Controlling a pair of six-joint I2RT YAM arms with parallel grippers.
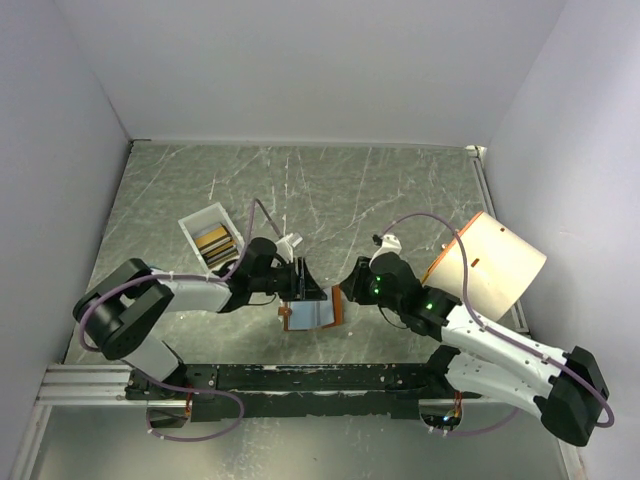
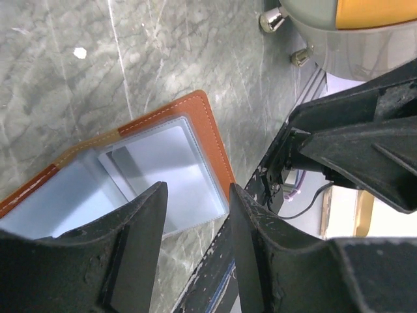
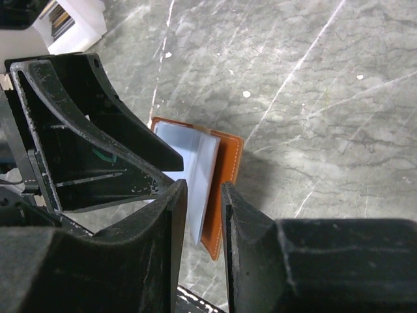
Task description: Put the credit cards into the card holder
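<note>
The card holder [image 1: 309,314], with brown edging and pale clear pockets, stands spread on the grey table in front of both arms. Seen from the left wrist, one pale pocket [image 2: 186,176] faces me with a brown border [image 2: 210,124]; whether a card is in it, I cannot tell. Above the holder, my left gripper is part open and nothing shows between its fingers. Just right of it, my right gripper is also part open, its narrow gap empty, with the holder's brown flap [image 3: 225,171] beyond. Gold and brown cards [image 1: 213,243] lie in a white tray.
The white tray [image 1: 190,222] stands back left, behind the left arm. A tilted cream box [image 1: 490,265] with an orange edge is at the right. My two grippers are close together over the holder. The back middle of the table is clear.
</note>
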